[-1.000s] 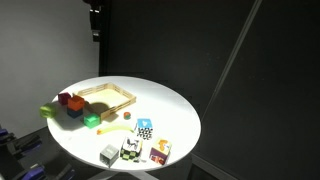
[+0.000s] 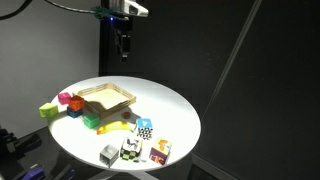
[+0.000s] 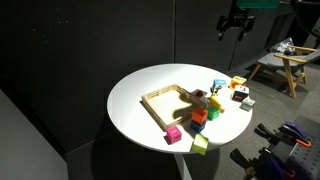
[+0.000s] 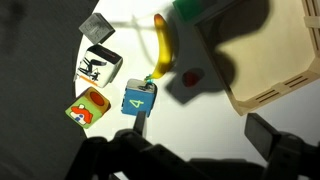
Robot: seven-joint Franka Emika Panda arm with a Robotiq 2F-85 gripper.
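High above the white round table [image 2: 172, 107], my gripper [image 2: 124, 48] hangs with its fingers apart and nothing between them. In the wrist view its two dark fingers [image 4: 133, 148] stand far from each other at the lower edge. Below lie a blue block with a 4 [image 4: 139, 97], a yellow banana [image 4: 163, 44] and a small red round thing [image 4: 192, 77]. The open wooden tray [image 4: 236, 98] is to the right in that view and looks empty where it shows. A green block [image 2: 91, 120] sits by the tray's near side.
Several picture blocks, among them a black-and-white one [image 2: 131, 149] and a multicoloured one [image 2: 160, 151], stand near the front edge with a grey cube [image 2: 108, 155]. Red, pink and yellow-green blocks [image 2: 48, 110] crowd the left edge. The table's right side is bare.
My gripper has come down and to the right in exterior view 1, from above the back left to over the tray's right side. The objects on the table look unmoved.
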